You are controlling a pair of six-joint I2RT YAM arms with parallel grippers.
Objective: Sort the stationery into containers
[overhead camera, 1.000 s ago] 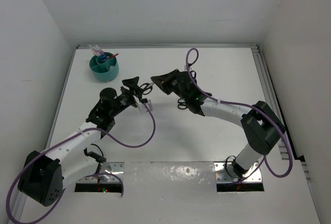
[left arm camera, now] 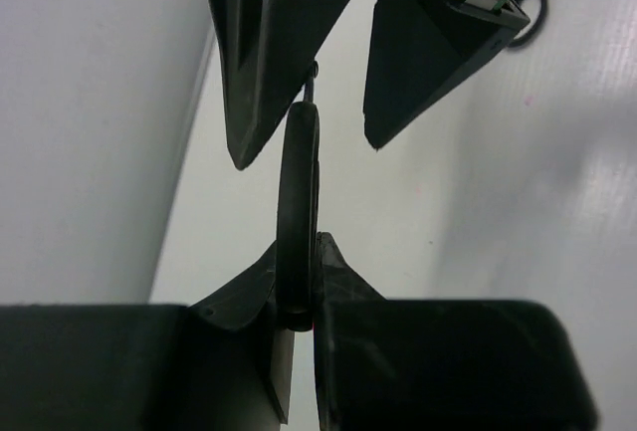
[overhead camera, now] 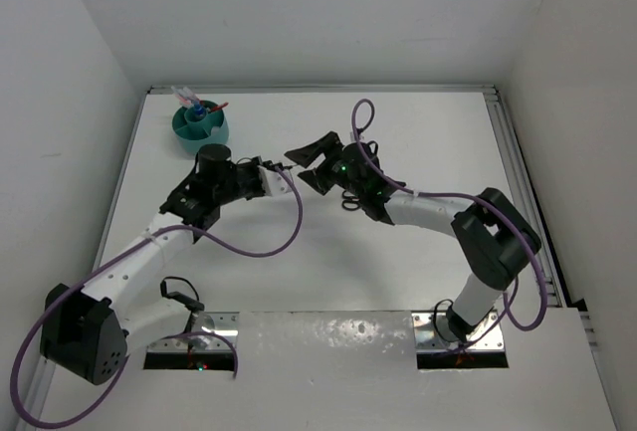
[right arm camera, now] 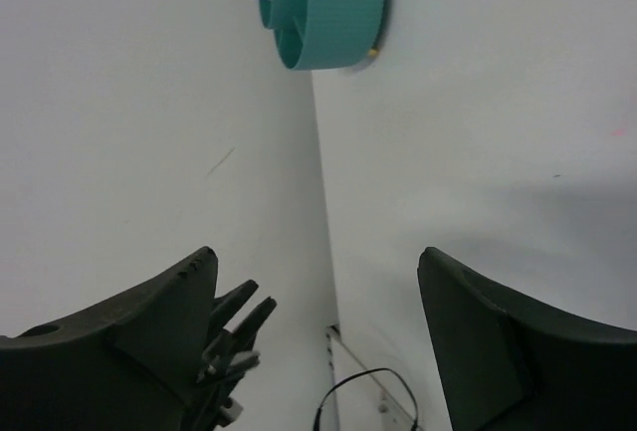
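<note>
My left gripper (overhead camera: 279, 172) is shut on the black scissors (left arm camera: 297, 212), whose handle stands upright between its fingers in the left wrist view. Just beyond it my right gripper has its fingers apart around the tip end of the scissors, with no clear contact. The teal organizer (overhead camera: 199, 127), holding pens and other items, sits at the back left of the table, and at the top of the right wrist view.
More black scissors (overhead camera: 350, 202) lie partly hidden under the right arm. The white table (overhead camera: 438, 132) is clear at the right and along the front; walls border it at back and sides.
The right gripper's fingers have parted from the scissors and opened. The left gripper, with the scissors in it, has shifted slightly and turned.
</note>
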